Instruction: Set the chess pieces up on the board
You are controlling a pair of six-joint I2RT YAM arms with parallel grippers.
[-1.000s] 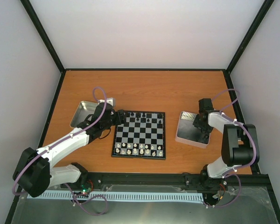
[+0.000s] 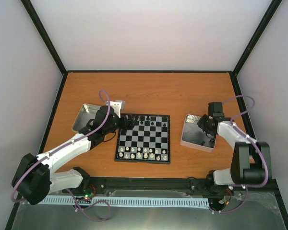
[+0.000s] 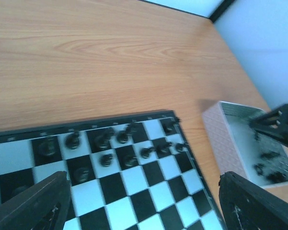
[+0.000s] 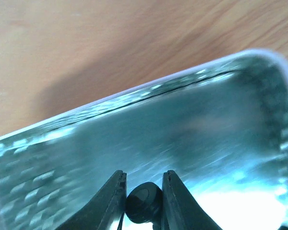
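The chessboard [image 2: 142, 138] holds light pieces along its near rows and several dark pieces along the far rows. Over its far left corner, my left gripper [image 2: 127, 122] stands open and empty. My right gripper is over the pink-rimmed tray [image 2: 196, 146] right of the board, shut on a dark chess piece [image 4: 143, 203] with a round top. A few other dark pieces [image 3: 273, 175] lie in that tray.
An empty-looking metal tray [image 2: 81, 117] stands at the left, partly behind the left arm. The wooden table [image 2: 149, 91] is clear behind the board.
The right arm has risen and shifted slightly toward the near right in the top view. The left arm has moved slightly, its gripper still over the board's far left corner.
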